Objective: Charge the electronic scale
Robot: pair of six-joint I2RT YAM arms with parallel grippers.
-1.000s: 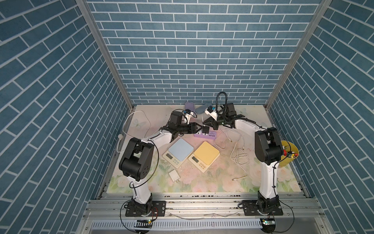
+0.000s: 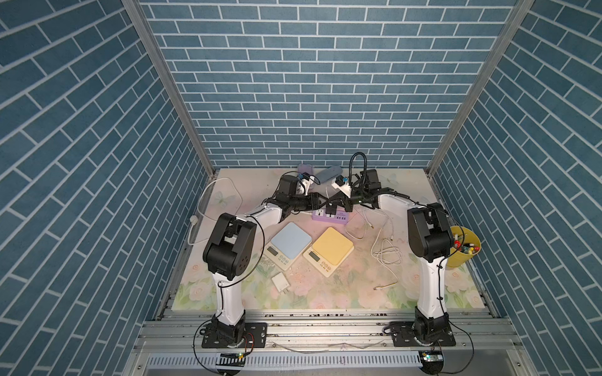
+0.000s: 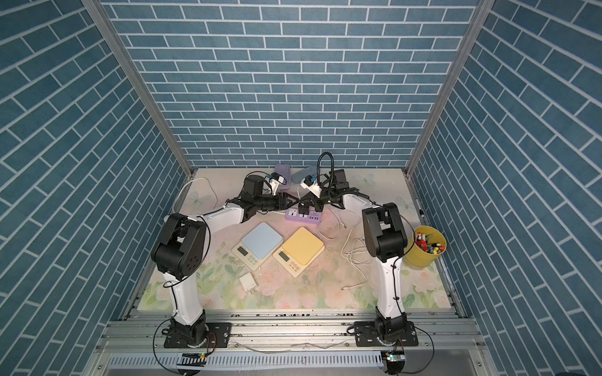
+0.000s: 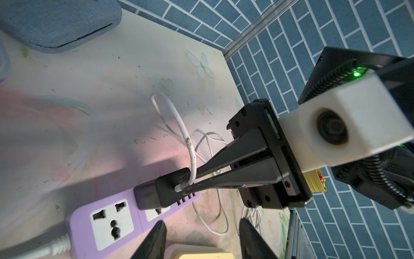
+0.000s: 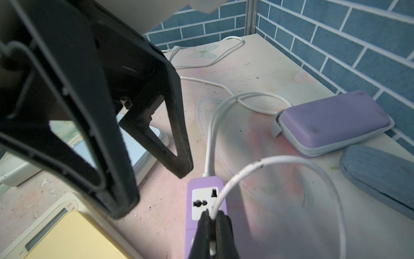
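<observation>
On the purple power strip [image 4: 84, 220] a black adapter [image 4: 148, 194] sits over one socket. A white cable [image 4: 186, 138] runs to the adapter's top, and its end there is pinched by my right gripper, which is shut; how far the plug is in the adapter cannot be told. My left gripper stands open beside the strip, nothing between its fingers. Two scales lie in front of the strip, a blue-topped scale [image 2: 288, 244] and a yellow-topped scale [image 2: 329, 249]. The cable's other end cannot be traced to either.
A white charger [image 2: 280, 282] lies in front of the scales. Loose white cables [image 2: 385, 253] spread at the right, near a yellow bucket [image 2: 462, 247]. Behind the strip lie a purple case [image 5: 334, 118] and a blue-grey case [image 5: 379, 174]. The front middle is mostly clear.
Over the last second my right gripper has come down onto the adapter. The left arm has shifted slightly back and right. The strip and scales have not moved.
</observation>
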